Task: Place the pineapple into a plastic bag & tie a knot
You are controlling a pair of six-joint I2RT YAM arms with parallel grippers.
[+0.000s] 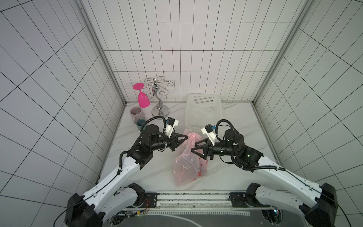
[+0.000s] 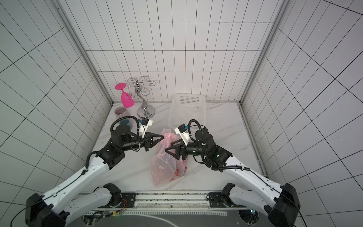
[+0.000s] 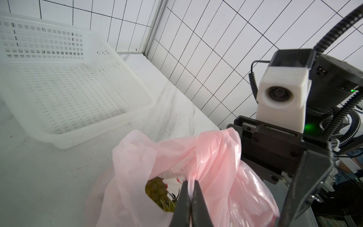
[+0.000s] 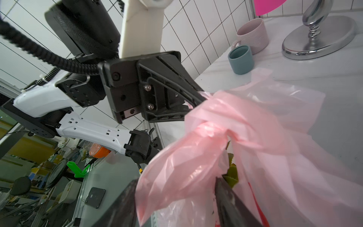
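A translucent pink plastic bag [image 1: 185,166] stands bunched at the table's front middle. Through its opening the pineapple [image 3: 157,191] shows with green leaves. My left gripper [image 1: 186,137] is shut at the gathered bag top; in the left wrist view its fingertips meet on the pink film, which looks pinched between them. My right gripper [image 1: 192,145] is part open on the bag's right side, lower than the left one, its fingers around or against loose folds of film; whether any film is between them is unclear.
A white perforated basket [image 1: 203,111] stands behind the bag. At the back left are a metal stand [image 1: 160,110], a pink goblet [image 1: 143,98], a pink mug [image 1: 136,115] and a teal cup [image 1: 140,124]. The table's right side is clear.
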